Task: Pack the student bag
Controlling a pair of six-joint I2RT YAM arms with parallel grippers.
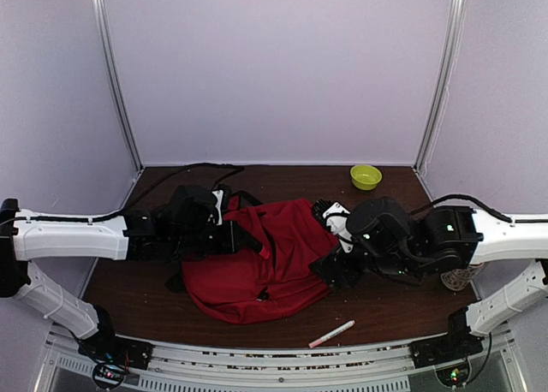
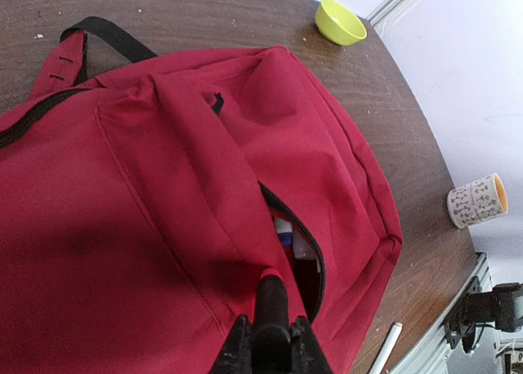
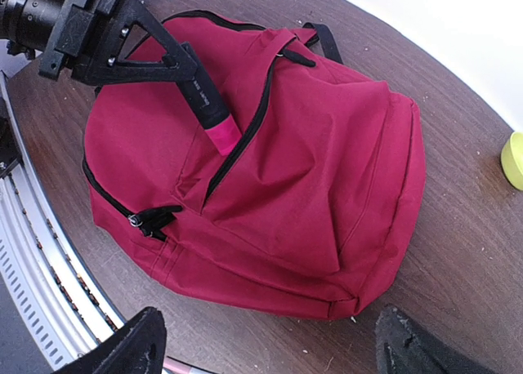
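Observation:
A red bag [image 1: 257,276] lies on the dark table, its zipped opening [image 2: 298,251] partly parted with small white and blue items visible inside. My left gripper is shut on a black marker with a pink end [image 3: 203,103]. In the right wrist view that pink end points down at the bag, close beside the zip; whether it touches the cloth I cannot tell. My right gripper stands open at the bag's right side, nothing between its fingers. A white and pink pen [image 1: 331,334] lies on the table in front of the bag.
A lime-green bowl [image 1: 366,177] stands at the back right. In front of the right arm's forearm is a patterned cup [image 2: 477,201], near the right wall. The table's front edge [image 1: 257,373] has a metal rail.

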